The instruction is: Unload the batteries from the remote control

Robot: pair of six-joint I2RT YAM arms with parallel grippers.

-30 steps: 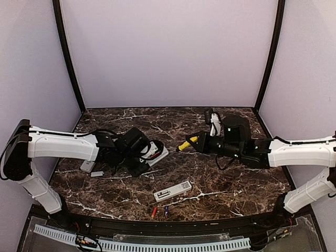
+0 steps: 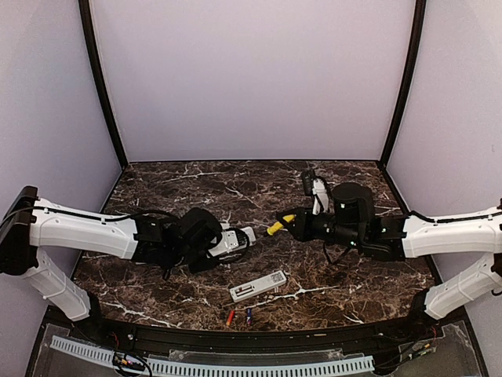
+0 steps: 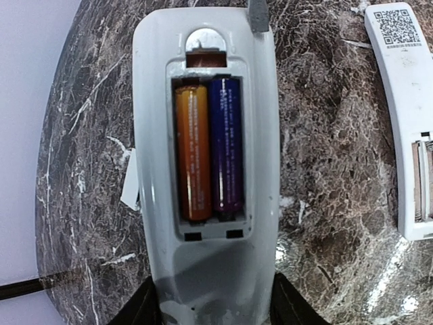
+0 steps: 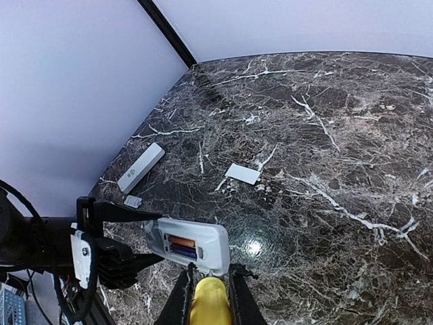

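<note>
A white remote control (image 3: 260,162) is held at its lower end by my left gripper, which is shut on it. Its battery compartment is uncovered, with an orange battery (image 3: 195,156) and a dark blue battery (image 3: 226,145) side by side inside. In the top view the remote (image 2: 245,236) is raised between the two arms. My right gripper (image 2: 290,221) is shut on a yellow-handled tool (image 4: 208,305), to the right of the remote. A grey tip (image 3: 258,15), apparently the tool's, overlaps the remote's upper right edge in the left wrist view; contact cannot be judged.
A second white remote (image 2: 258,287) lies near the front with its compartment open and empty. A red battery (image 2: 230,317) and a blue battery (image 2: 249,316) lie before it. Another white remote (image 4: 141,168) and a white cover (image 4: 242,174) rest on the marble table.
The held remote has changed its tilt and come lower in the top view.
</note>
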